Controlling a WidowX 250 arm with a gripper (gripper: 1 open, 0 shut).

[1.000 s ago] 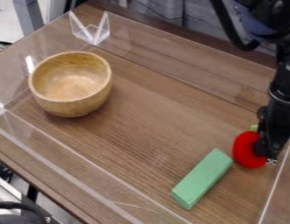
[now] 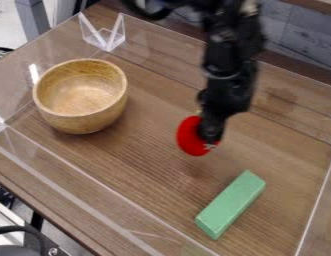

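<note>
My gripper (image 2: pixel 205 132), black and blurred by motion, hangs near the middle of the camera view, shut on a red round object (image 2: pixel 197 138) held above the wooden table (image 2: pixel 101 180). A green block (image 2: pixel 231 206) lies at the lower right, below and right of the gripper. A tan wooden bowl (image 2: pixel 80 92) sits on the left, apart from the red object.
A small clear plastic stand (image 2: pixel 104 32) stands at the back left. The table between bowl and green block is clear. Dark cables show at the lower left edge.
My gripper has moved from the right side leftward to the middle, carrying the red object toward the bowl's side. The bowl and green block have not moved.
</note>
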